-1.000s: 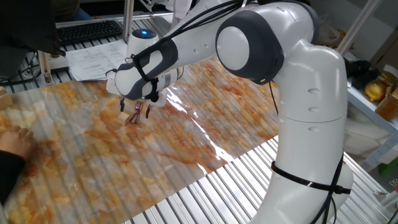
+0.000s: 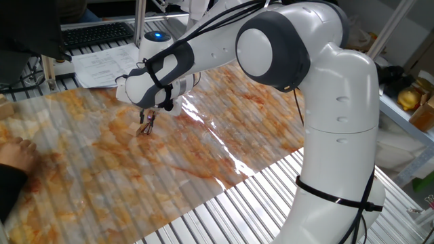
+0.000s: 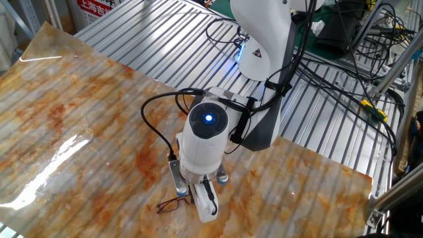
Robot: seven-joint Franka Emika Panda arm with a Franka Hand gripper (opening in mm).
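Observation:
A pair of dark-framed glasses (image 2: pixel 148 127) is at the table's middle in exterior view 1, beside a small wooden block (image 2: pixel 138 129). Above and around the glasses is my gripper (image 2: pixel 147 120), pointing down with its dark fingers close together. Whether they press on the glasses or the block cannot be made out. Exterior view 2 shows the glasses (image 3: pixel 170 205) sticking out to the left from under the white hand (image 3: pixel 206 203); there the fingertips and the block are hidden.
A person's hand (image 2: pixel 19 154) rests at the table's left side. Papers (image 2: pixel 107 66) and a keyboard (image 2: pixel 97 34) lie beyond the marbled sheet (image 2: pixel 74 183). The sheet is clear in front of the gripper and to its right.
The fingers stood wide apart on either side of the glasses; now they have drawn together toward them. The arm appears to stay in the same place, as does the person's hand.

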